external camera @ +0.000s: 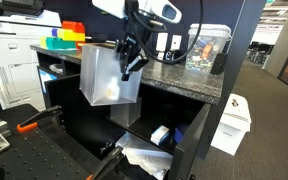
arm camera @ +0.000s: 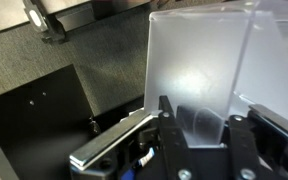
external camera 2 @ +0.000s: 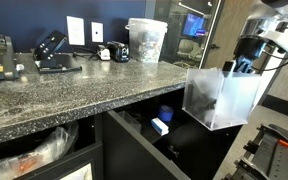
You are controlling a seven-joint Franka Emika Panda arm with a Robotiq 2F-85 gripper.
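A translucent clear plastic bin (external camera: 108, 76) hangs from my gripper (external camera: 128, 72), in front of the counter and over the open drawer (external camera: 104, 118). In exterior view 2 the bin (external camera 2: 216, 98) is at the right, past the counter's end. The wrist view shows my gripper shut on one wall of the bin (arm camera: 189, 62), which runs up between the fingers. Part of the bin's far side is hidden behind the arm.
Inside the drawer lie a white plastic bag (external camera: 144, 156), a small blue-and-white box (external camera: 160, 134) and a dark blue round item (external camera 2: 165, 113). On the counter (external camera 2: 84, 90) stand a clear tub (external camera: 206, 47) and colored blocks (external camera: 62, 38). A white box (external camera: 232, 126) stands on the floor.
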